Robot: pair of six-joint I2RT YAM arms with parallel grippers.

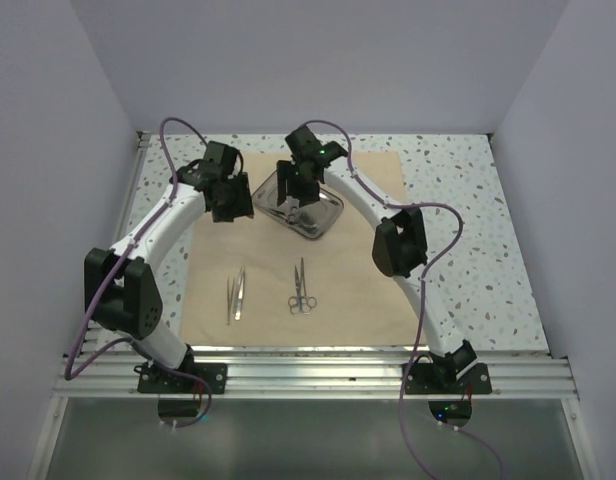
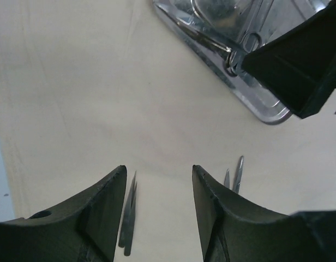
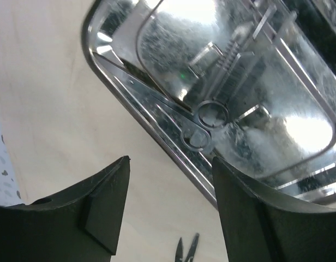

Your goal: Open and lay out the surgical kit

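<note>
A metal tray (image 1: 328, 220) holds scissor-like instruments (image 3: 211, 114) and other tools. My right gripper (image 1: 298, 195) hangs open over the tray, nothing between its fingers. My left gripper (image 1: 232, 212) is open left of the tray, above bare cloth; in the left wrist view the right gripper's dark body (image 2: 296, 76) shows at upper right. On the cloth below lie tweezers (image 2: 130, 215) and slim instruments (image 1: 241, 295) at left, and two pairs of scissors (image 1: 303, 300) nearer the middle.
The beige cloth (image 1: 358, 280) has bare room on the right and around the laid-out tools. The speckled tabletop (image 1: 488, 250) is clear beyond it.
</note>
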